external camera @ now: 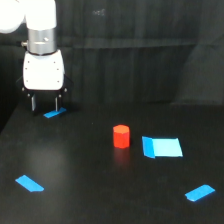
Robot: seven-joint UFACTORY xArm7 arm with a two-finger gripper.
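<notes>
My gripper [46,104] hangs low at the upper left of the camera view. Its two dark fingers stand well apart, and nothing shows between them. A red block [121,136], small and upright, rests on the black table near the middle, to the right of the gripper and closer to the camera. Right of the block lies a flat light-blue square [167,147], with a darker blue strip [148,147] along its left edge.
Other blue strips lie flat on the table: one just by the gripper [54,113], a front-left strip [29,184] and a front-right strip [200,193]. A dark curtain [140,50] closes off the back. Between gripper and block the black tabletop [85,150] is clear.
</notes>
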